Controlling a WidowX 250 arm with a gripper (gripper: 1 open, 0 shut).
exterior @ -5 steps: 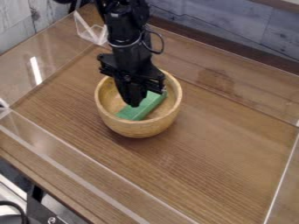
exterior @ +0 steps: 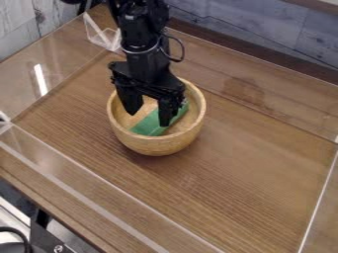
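A wooden bowl (exterior: 156, 145) sits on the wooden table with a green object (exterior: 154, 126) inside it. My black gripper (exterior: 145, 106) hangs over the bowl, open, its two fingers reaching down at either side of the bowl's interior, above and around the green object. The green object is partly hidden behind the fingers.
The wooden table (exterior: 238, 188) is bare to the right and in front. A pale wall runs along the back right. A clear plastic item (exterior: 103, 30) is at the back left, and dark cables lie at the lower left.
The gripper's fingers have spread wider apart over the bowl. The green object stays in the bowl.
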